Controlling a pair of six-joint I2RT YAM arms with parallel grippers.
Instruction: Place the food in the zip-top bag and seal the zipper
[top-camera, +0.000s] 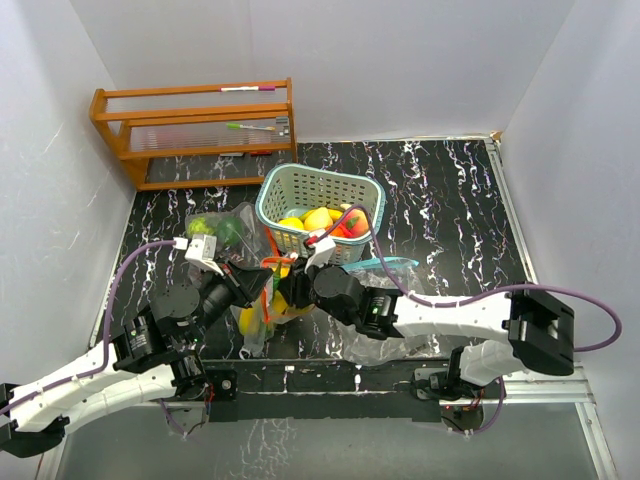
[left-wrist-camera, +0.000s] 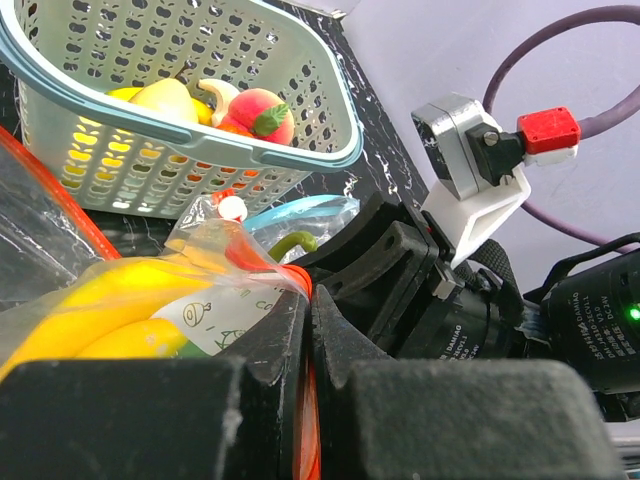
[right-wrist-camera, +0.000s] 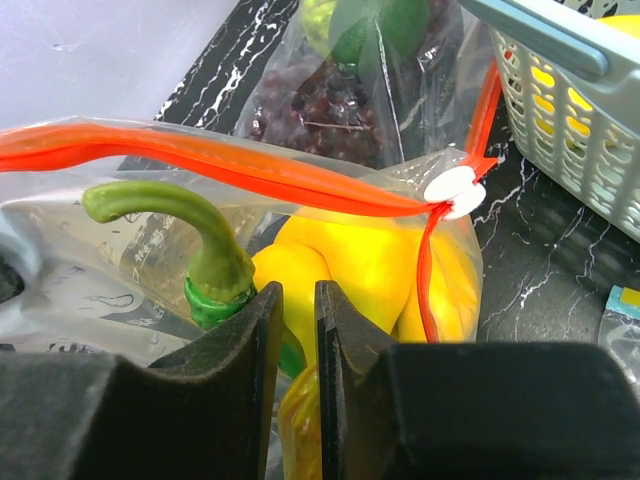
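An open zip bag with orange zipper (right-wrist-camera: 200, 150) holds yellow food (right-wrist-camera: 360, 260); a green pepper (right-wrist-camera: 220, 270) shows at its mouth. My left gripper is shut on the bag's orange edge, pinching film and zipper strip. My right gripper is over the bag at the pepper, its fingers a little apart; whether anything is between their tips is unclear. In the top view both grippers (top-camera: 262, 276) meet at the bag, partly hiding it.
A plastic basket (top-camera: 320, 185) of fruit stands behind. A filled bag (right-wrist-camera: 350, 110) lies at back left, a clear bag with blue zipper (top-camera: 390, 340) at right. A wooden rack (top-camera: 190, 112) stands at the back left.
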